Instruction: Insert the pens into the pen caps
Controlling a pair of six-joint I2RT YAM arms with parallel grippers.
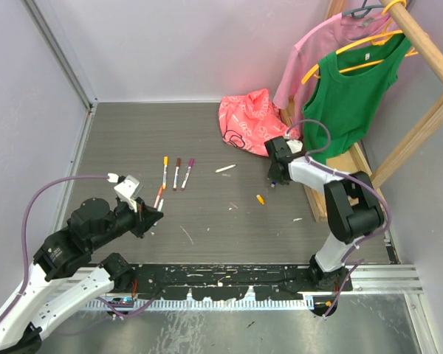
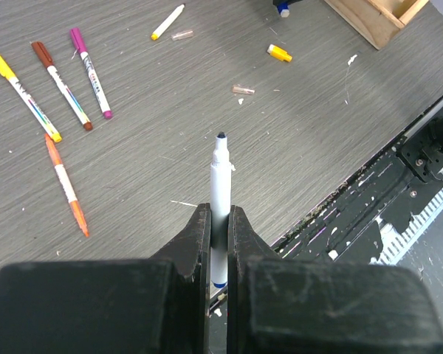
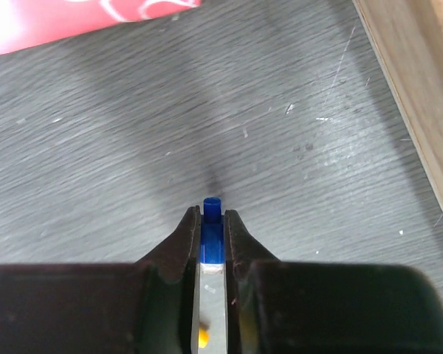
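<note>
My left gripper is shut on a white pen [image 2: 221,184] held upright over the table. In the right wrist view a blue cap [image 3: 212,236] with a white part below lies between the fingers of my right gripper; whether they grip it is unclear. Yellow [image 2: 24,96], brown [image 2: 61,86], purple [image 2: 93,77] and orange [image 2: 65,184] markers lie at the left. A short yellow cap [image 2: 279,53] and a white pen [image 2: 167,20] lie in the middle, with small clear pieces nearby.
A pink bag [image 1: 247,122] sits at the back, beside a wooden clothes rack [image 1: 428,133] with hanging garments at the right, close to my right arm. The front middle of the table is mostly clear.
</note>
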